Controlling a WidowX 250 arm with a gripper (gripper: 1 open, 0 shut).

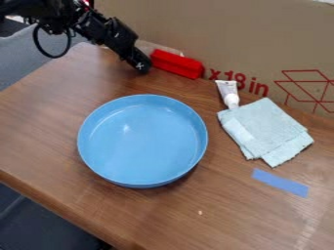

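Note:
My black gripper (141, 64) is low at the back left of the table, beside a red brush (178, 64) with pale bristles that lies against the cardboard backdrop. The fingertips are dark and small, touching or very near the brush's left end; I cannot tell whether anything is between them. A blue plate (143, 140) sits in the middle. A white tube (229, 94) lies at the right, its cap end on a folded pale cloth (267, 131).
A strip of blue tape (279, 182) is stuck on the wooden table (222, 215) at the right. Cardboard (271, 39) walls the back. The left and front of the table are clear.

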